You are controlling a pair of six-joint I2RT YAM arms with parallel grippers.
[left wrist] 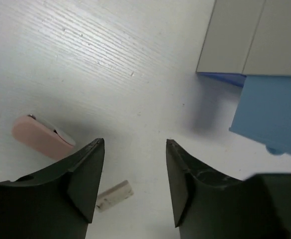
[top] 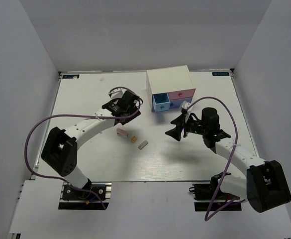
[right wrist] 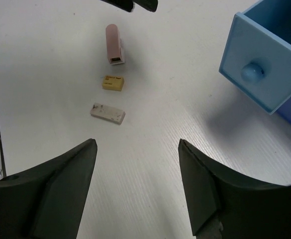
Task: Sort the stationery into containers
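A pink eraser-like block (top: 122, 132) (left wrist: 41, 137) (right wrist: 113, 42) lies on the table, with a small yellow block (top: 134, 139) (right wrist: 113, 83) and a grey bar (top: 143, 145) (left wrist: 114, 196) (right wrist: 107, 112) nearby. The drawer box (top: 167, 79) stands at the back, its light blue drawer (top: 161, 107) (left wrist: 262, 107) (right wrist: 254, 55) pulled out. My left gripper hangs above and beside the pink block, fingers apart with empty space between. My right gripper is open and empty, over bare table right of the blocks, in front of the box.
The box has a pink drawer (top: 181, 94) above a blue one (top: 180, 102), both closed. The table's left side and front are largely clear. Purple cables loop over both arms.
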